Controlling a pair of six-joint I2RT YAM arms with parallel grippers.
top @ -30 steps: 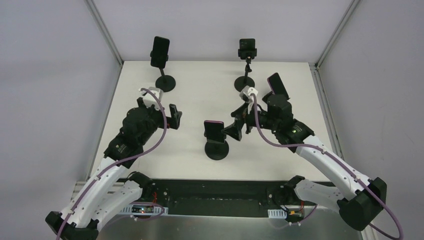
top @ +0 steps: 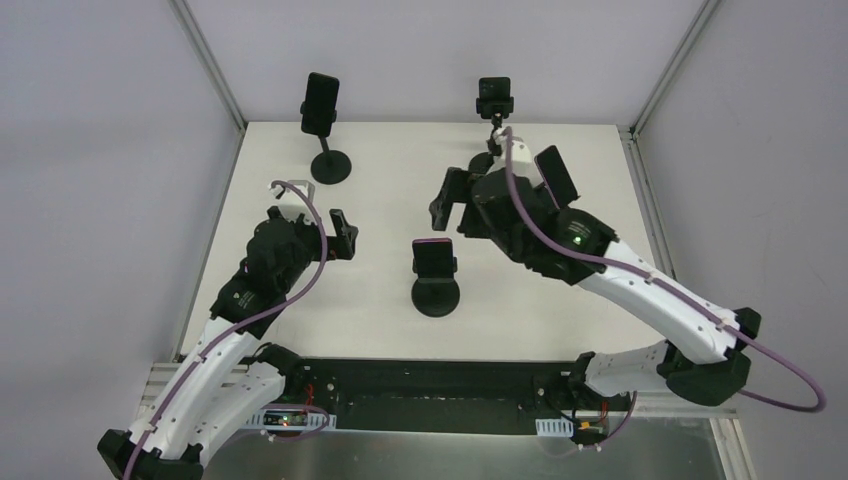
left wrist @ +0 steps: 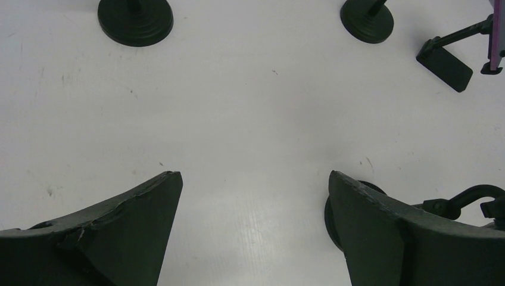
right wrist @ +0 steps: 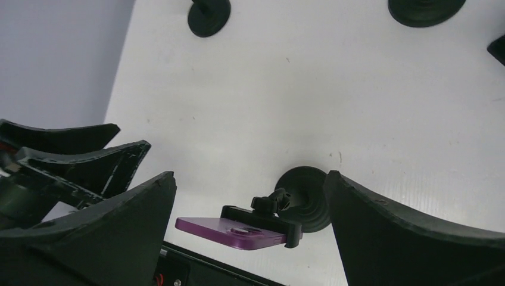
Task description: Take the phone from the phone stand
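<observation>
A dark phone with a purple edge [top: 433, 258] sits in the front centre stand [top: 436, 298]; in the right wrist view the purple phone [right wrist: 223, 231] rests in its holder, above a round base [right wrist: 306, 202]. My right gripper [top: 447, 202] is open above and behind it, with the phone low between the fingers in its wrist view. My left gripper [top: 340, 235] stands open to the left of that stand, nothing between its fingers.
Phones on stands stand at back left [top: 320, 105], back centre [top: 494, 95] and right [top: 555, 170], the last two partly behind my right arm. The table [top: 250, 330] is otherwise clear.
My right gripper has moved back from beside the front phone and turned to sit behind and above it. The left arm has shifted slightly left. The front phone stands slightly straighter than a second ago.
</observation>
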